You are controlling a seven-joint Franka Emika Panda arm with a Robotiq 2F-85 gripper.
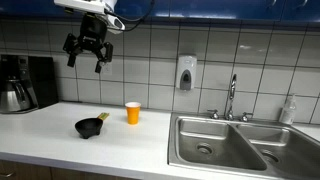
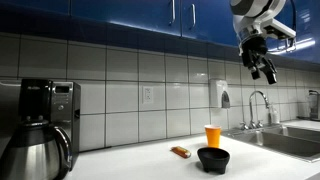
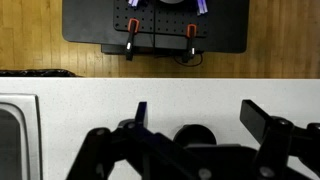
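My gripper [image 1: 85, 66] hangs high above the white counter [image 1: 130, 152], its fingers spread wide and nothing between them. In the wrist view the open gripper faces down, and a small black bowl [image 3: 194, 134] shows on the counter far below, partly covered by the gripper body. The bowl [image 1: 88, 128] sits upright near the counter's front. Behind it stand an orange cup [image 1: 133, 113] and a small yellowish-brown item [image 1: 102, 116] lying flat. In the second exterior view the cup [image 2: 212, 136] is behind the bowl [image 2: 213, 159], with the brown item [image 2: 181, 152] lying to their left.
A coffee maker [image 2: 38, 145] stands at the counter's left end. To the right is a double sink [image 1: 205, 147] with a faucet [image 1: 232, 98] and a soap bottle [image 1: 288, 110]. Blue cabinets [image 2: 110, 30] hang overhead, close to the arm. Much of the counter is clear.
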